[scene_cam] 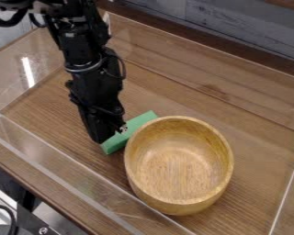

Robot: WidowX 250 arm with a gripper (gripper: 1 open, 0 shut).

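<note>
The black robot gripper (103, 124) is low over the wooden table, its fingertips at the near end of a green block (131, 128); it looks shut, and whether it touches the block is unclear. The block lies on the table against the left side of a large tan wooden bowl (179, 170), which hides part of it. The bowl appears empty.
The tabletop (223, 83) is clear behind and to the right of the bowl. Clear edging runs along the lower left, with black cables at the bottom left corner.
</note>
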